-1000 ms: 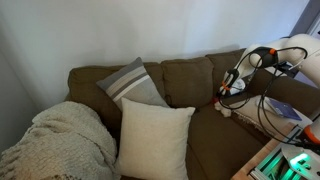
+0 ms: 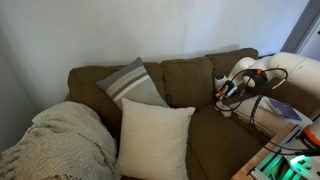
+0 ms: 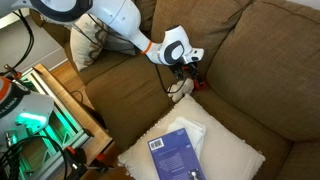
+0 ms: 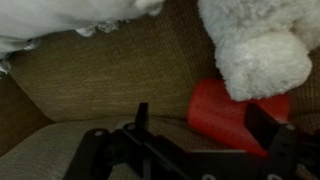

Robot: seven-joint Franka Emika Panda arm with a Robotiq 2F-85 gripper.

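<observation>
A red object (image 4: 216, 108) lies on the brown couch in the wrist view, and a fluffy white plush toy (image 4: 262, 55) partly covers it. My gripper is open over the couch, its right finger (image 4: 262, 125) overlapping the red object in the picture and its left finger (image 4: 142, 116) over bare cushion. Whether it touches anything cannot be told. In the second exterior view the gripper (image 3: 190, 72) hangs close above the plush toy (image 3: 181, 89), near the seat back, with a bit of the red object (image 3: 199, 83) showing beside it.
A white cushion (image 3: 238, 153) lies on the seat near a blue book (image 3: 176, 154). Farther along the couch are a white pillow (image 2: 153, 142), a striped pillow (image 2: 132, 82) and a fluffy blanket (image 2: 60, 145). The backrest (image 3: 240, 55) rises close behind the gripper.
The arm has come lower toward the couch seat and the plush toy over the last second. The pillows and blanket have stayed put.
</observation>
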